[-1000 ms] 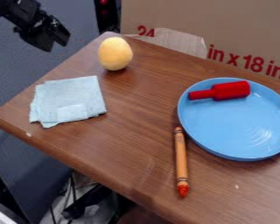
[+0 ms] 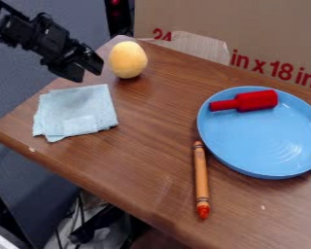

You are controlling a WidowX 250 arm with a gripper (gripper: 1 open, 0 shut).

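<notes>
The black gripper (image 2: pixel 83 68) hangs at the upper left, left of a pale yellow ball-like object (image 2: pixel 128 60) and above a folded light blue cloth (image 2: pixel 74 113). Whether its fingers are open or shut is unclear. A blue plate (image 2: pixel 259 146) on the right holds a red cylinder with a thin handle (image 2: pixel 257 100). An orange crayon (image 2: pixel 201 180) lies on the table left of the plate.
The wooden table (image 2: pixel 132 175) has clear room in its middle and front left. A cardboard box (image 2: pixel 243 34) stands behind it. Beyond the table's left edge are a grey area and clutter below.
The gripper has moved right and down, toward the yellow object and the cloth. The objects on the table have not visibly moved.
</notes>
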